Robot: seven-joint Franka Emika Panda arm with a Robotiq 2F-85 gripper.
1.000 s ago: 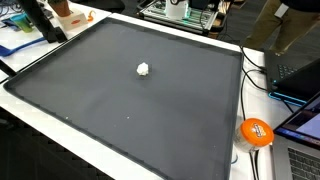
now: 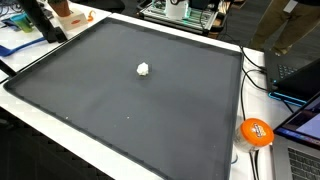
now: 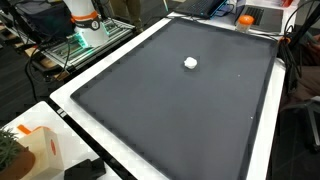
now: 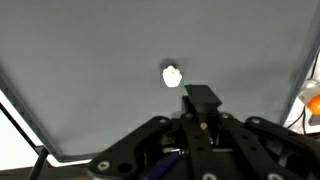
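Note:
A small white lump (image 2: 142,69) lies alone on the dark grey board (image 2: 150,110), toward its back in exterior view 1. Exterior view 2 has the same white lump (image 3: 190,63) in the upper middle of the board. From above, the wrist view puts the white lump (image 4: 172,76) just left of and beyond the fingertips, apart from them. My gripper is shut high over the board. A faint bluish sliver shows beside the fingertips; whether it is something held cannot be made out. Neither exterior view has the gripper clearly in it.
An orange-topped white container (image 2: 254,133) stands right of the board beside a laptop (image 2: 297,158). Cables run along that side. Blue and orange items (image 2: 68,14) crowd the back left. Apart from the lump, the board is clear.

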